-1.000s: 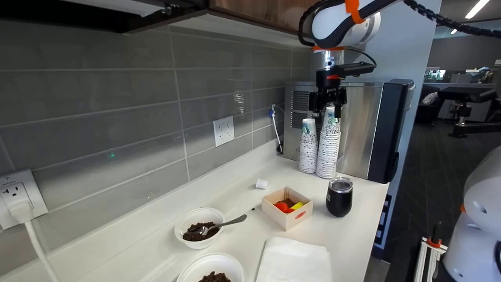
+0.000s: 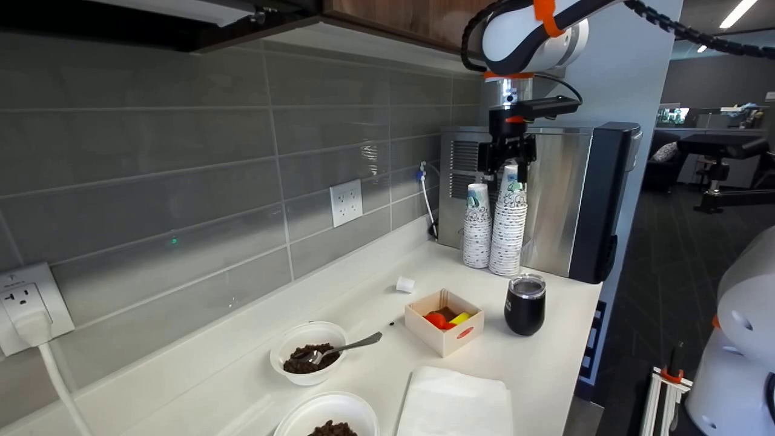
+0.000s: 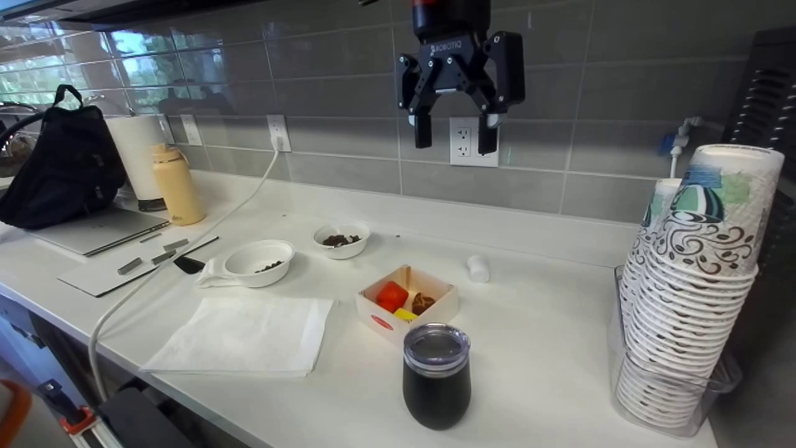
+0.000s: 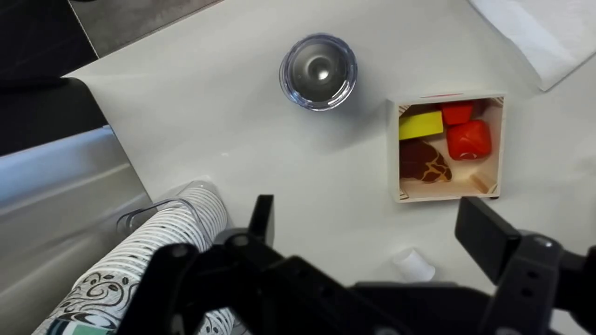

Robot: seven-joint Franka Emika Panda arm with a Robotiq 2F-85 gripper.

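High over the counter hangs my gripper (image 3: 455, 142), open, with empty space between its fingers. In the wrist view the two black fingers stand wide apart, and a small white cup (image 4: 414, 265) shows on the counter between and below them. A light wooden box (image 4: 395, 150) sits up and to the right of that cup. Inside it lie red pieces (image 4: 469, 139), a yellow block (image 4: 421, 125) and a brown piece (image 4: 423, 161). A black tumbler (image 3: 437, 396) with a clear lid stands upright beside the box, on the side away from the wall.
Tall stacks of paper cups (image 2: 508, 232) stand by the steel machine (image 2: 556, 203). Two white bowls with dark bits, one holding a spoon (image 2: 356, 344), and a white napkin (image 3: 246, 336) occupy the counter. A tiled wall (image 2: 167, 167) bounds the back; bare counter surrounds the tumbler.
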